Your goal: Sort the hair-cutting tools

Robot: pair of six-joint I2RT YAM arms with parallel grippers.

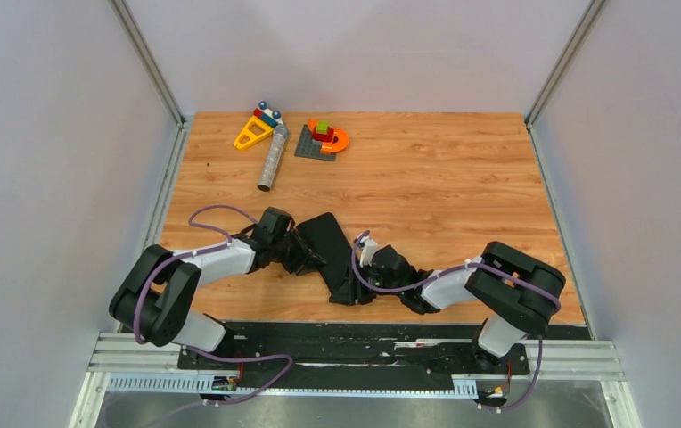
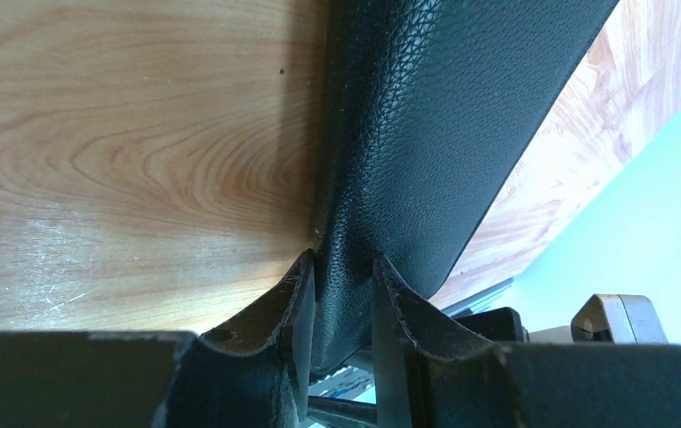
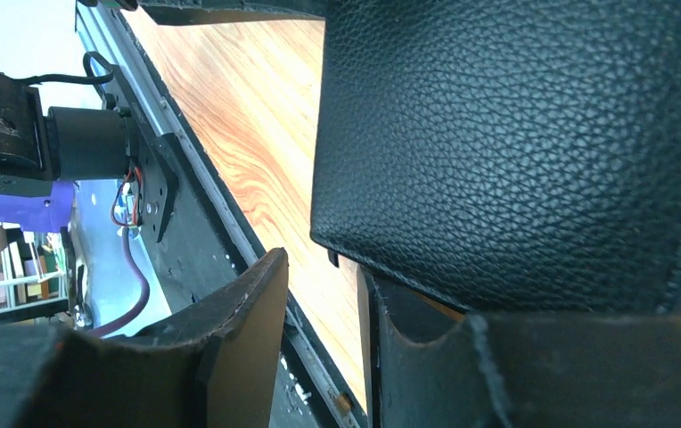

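Observation:
A black leather case (image 1: 324, 234) lies at the table's front centre, with a pebbled surface in both wrist views (image 2: 435, 134) (image 3: 506, 143). My left gripper (image 1: 308, 260) is at its left long edge; in the left wrist view its fingertips (image 2: 386, 276) sit against that edge, part open. My right gripper (image 1: 350, 294) is at the case's front end; in the right wrist view its fingers (image 3: 248, 312) stand apart just beside the case's corner. Whether either has the case between its fingers is unclear. No hair cutting tools are visible.
At the back left lie a yellow triangular toy (image 1: 248, 136), a silver cylinder (image 1: 273, 160) and a grey plate (image 1: 310, 153) with coloured blocks. The back right of the table (image 1: 453, 169) is clear. The table's front edge runs close below both grippers.

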